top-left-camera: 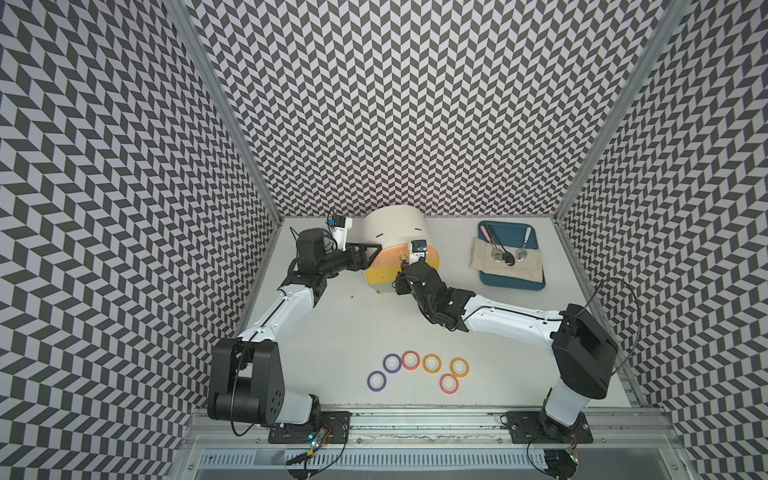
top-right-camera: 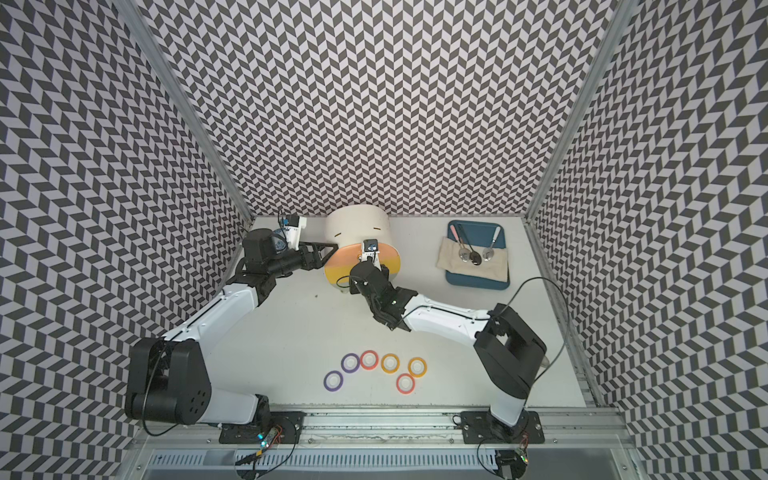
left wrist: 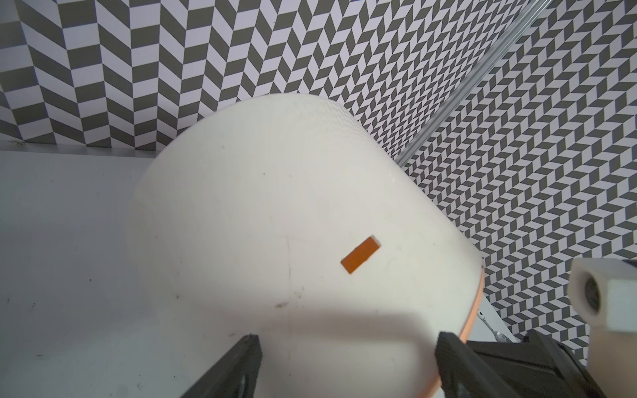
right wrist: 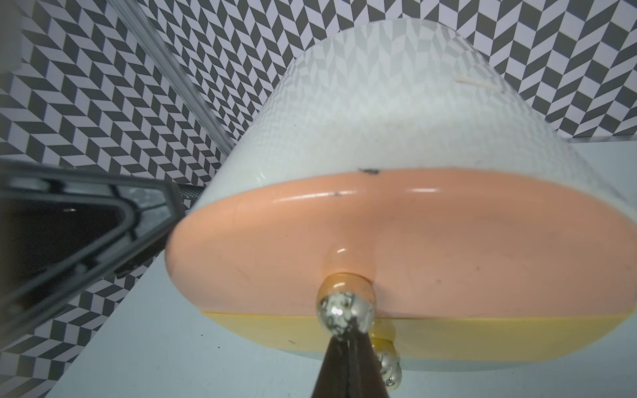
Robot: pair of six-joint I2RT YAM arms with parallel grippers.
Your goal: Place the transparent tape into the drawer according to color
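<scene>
A white rounded cabinet (top-left-camera: 396, 226) has a salmon top drawer (right wrist: 431, 245) above a yellow drawer (right wrist: 504, 338); both fronts sit flush. My right gripper is shut with nothing between its fingers. Just beyond its tips, outside them, is the shiny top knob (right wrist: 345, 308); a second knob (right wrist: 388, 368) shows lower down. My left gripper stands open by the cabinet's left side, the white wall in front of its spread fingers. Near the front edge lie several tape rolls: purple tape (top-left-camera: 377, 381), red tape (top-left-camera: 410, 360) and orange tape (top-left-camera: 459, 367).
At the right, a blue tray (top-left-camera: 512, 281) holds a beige cloth (top-left-camera: 485, 257) and several utensils. My left gripper's black finger reaches into the right wrist view at the left. Bare tabletop (top-left-camera: 336, 328) stretches between the cabinet and the tapes.
</scene>
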